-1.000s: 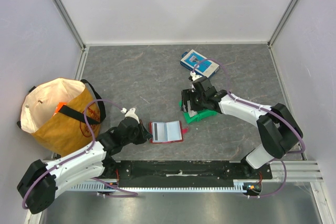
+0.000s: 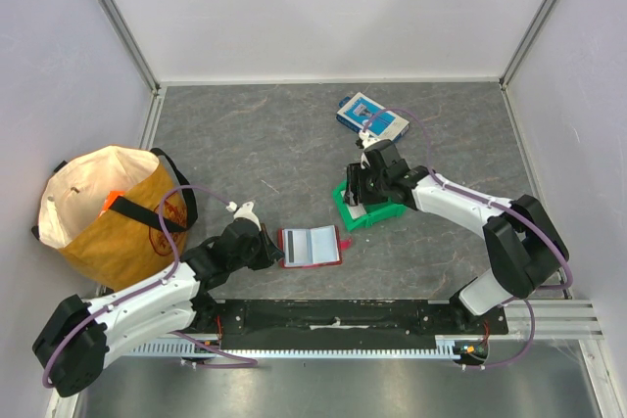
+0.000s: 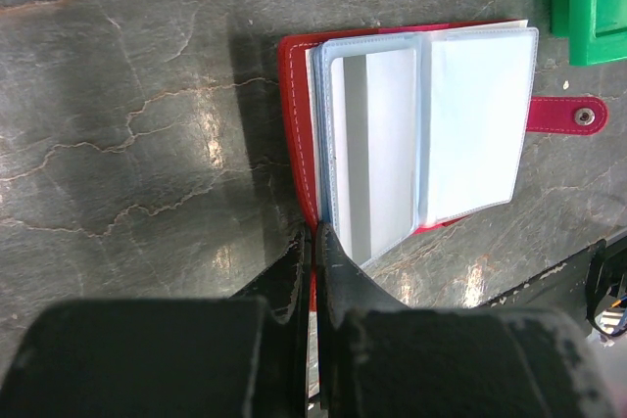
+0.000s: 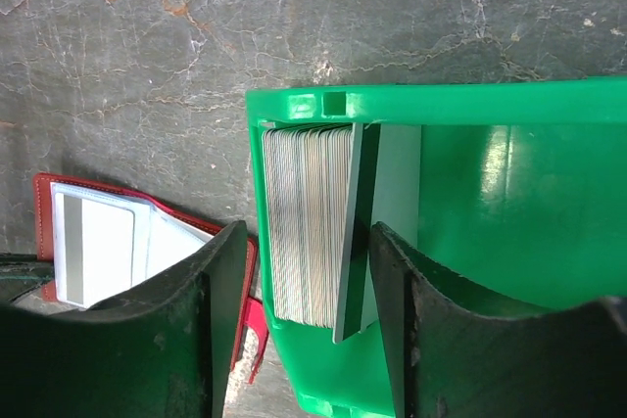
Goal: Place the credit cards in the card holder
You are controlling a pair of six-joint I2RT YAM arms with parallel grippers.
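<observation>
The card holder (image 3: 301,110), red with clear sleeves, lies spread open on the table. My left gripper is shut at its near left edge, a thin red strip showing between the fingers. A tight stack of cards (image 4: 309,227) stands on edge at the left end of the green tray (image 4: 490,103). Over that stack, my right gripper is part open, one finger (image 4: 233,247) on the holder's side and the other beside a dark card (image 4: 357,227) at the stack's right end. Whether the right fingers touch any card, I cannot tell.
A blue and white box (image 2: 372,116) lies behind the tray. At the left stands a yellow bag (image 2: 127,242) with its top open. The table (image 2: 255,134) between bag and box is clear. The holder's red strap (image 3: 549,115) points toward the tray.
My right gripper has shifted slightly to the right over the tray, and its fingers look closer together. The left arm and the card holder have stayed put.
</observation>
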